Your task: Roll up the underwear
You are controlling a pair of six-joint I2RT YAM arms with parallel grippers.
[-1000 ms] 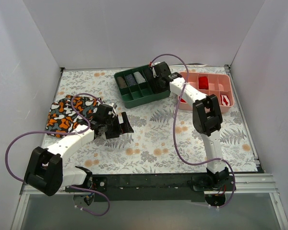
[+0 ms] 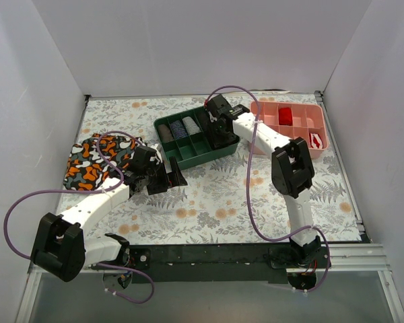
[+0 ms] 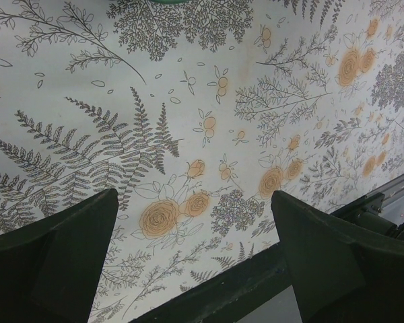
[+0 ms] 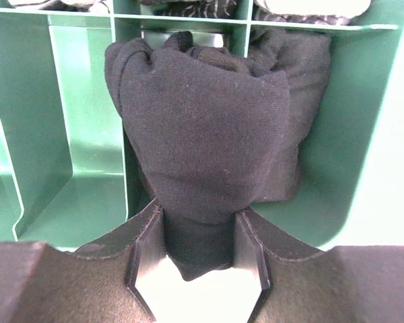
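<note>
A rolled piece of black underwear is pinched at its near end by my right gripper, which is shut on it. The bundle sits over the compartments of the green divided box, covering much of one divider. Beside and partly under it, another dark roll lies in the neighbouring compartment. From above, my right gripper is over the right end of the green box, and the underwear is hard to make out there. My left gripper stands open and empty near the box's front left, over bare table.
Striped and grey rolls fill the box's back row. A camouflage-patterned cloth is at left. The pink divided box, holding red items, stands at right. The front middle of the table is free.
The green box has shifted towards the front and slightly left. My right arm has moved with it, its gripper now nearer the front over the box's right end. The left gripper is nearly still.
</note>
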